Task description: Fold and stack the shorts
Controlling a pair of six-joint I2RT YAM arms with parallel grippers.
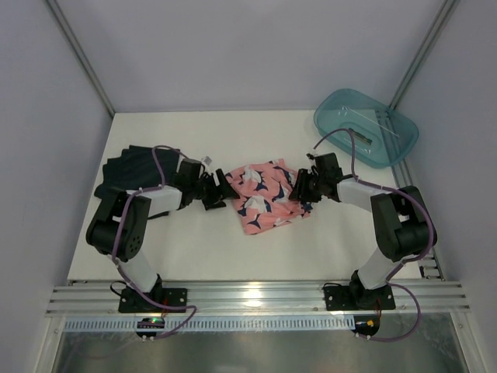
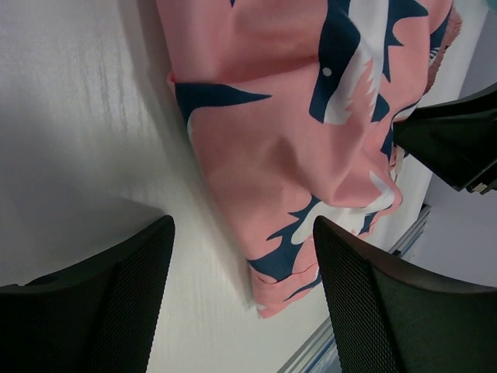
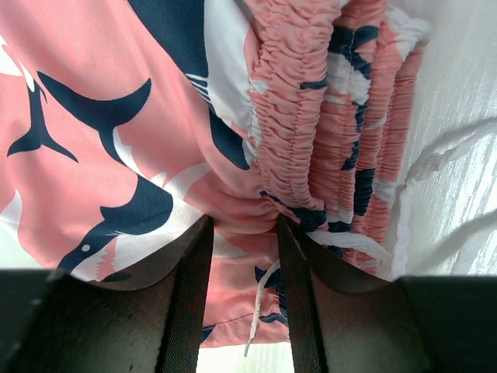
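Pink shorts [image 1: 265,198] with navy and white whale shapes lie folded and rumpled on the middle of the table. My left gripper [image 1: 225,191] is open at their left edge; in the left wrist view its fingers [image 2: 128,272] stand wide apart with the cloth's edge just beyond. At the waistband side my right gripper [image 1: 301,190] is over the shorts. Its fingers, part open in the right wrist view, straddle a ridge of pink cloth beside the gathered waistband [image 3: 291,116]; whether they grip it is unclear. White drawstrings [image 3: 349,242] trail beside the waistband.
Dark folded cloth [image 1: 128,169] lies at the table's left, partly under my left arm. A teal bin [image 1: 349,101] stands at the back right corner. The table's front and back middle are bare.
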